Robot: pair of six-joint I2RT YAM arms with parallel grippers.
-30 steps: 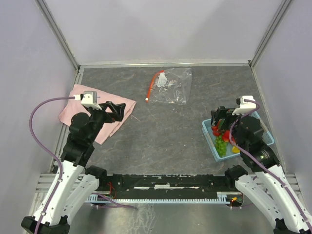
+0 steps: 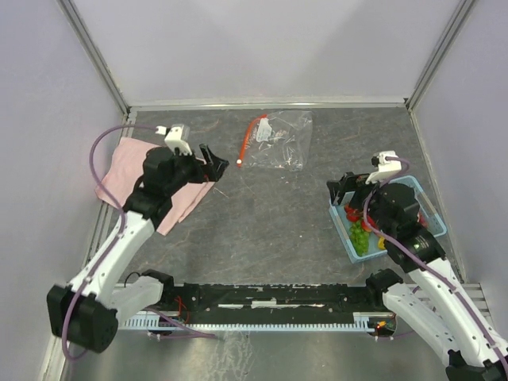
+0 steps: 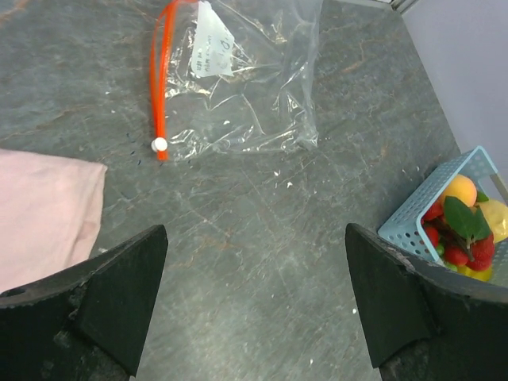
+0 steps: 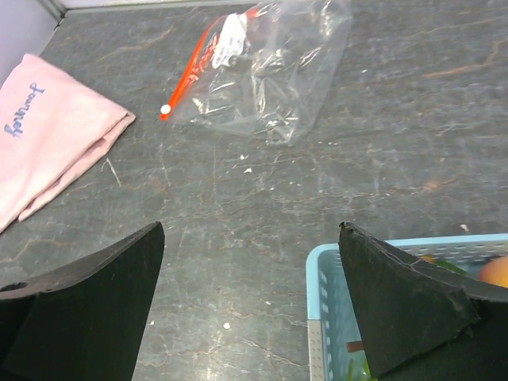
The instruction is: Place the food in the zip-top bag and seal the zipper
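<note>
A clear zip top bag (image 2: pixel 279 143) lies flat and empty near the back of the table, its orange zipper strip (image 3: pixel 162 79) along the left edge with a white slider (image 3: pixel 159 144) at the near end. Play food, with green grapes (image 2: pixel 359 237) and red pieces, fills a blue basket (image 2: pixel 347 244) at the right. My left gripper (image 2: pixel 214 164) hovers short of the bag's left side, open and empty. Open as well, my right gripper (image 2: pixel 340 189) hangs over the basket's left edge; in its own view the right finger (image 4: pixel 405 305) covers part of the basket.
A folded pink cloth (image 2: pixel 125 168) lies at the left, partly beneath the left arm. Between bag and basket the grey tabletop (image 2: pixel 266 226) is bare. White walls close off the back and both sides.
My right gripper has shifted a little to the left. Bag, basket and cloth stay put.
</note>
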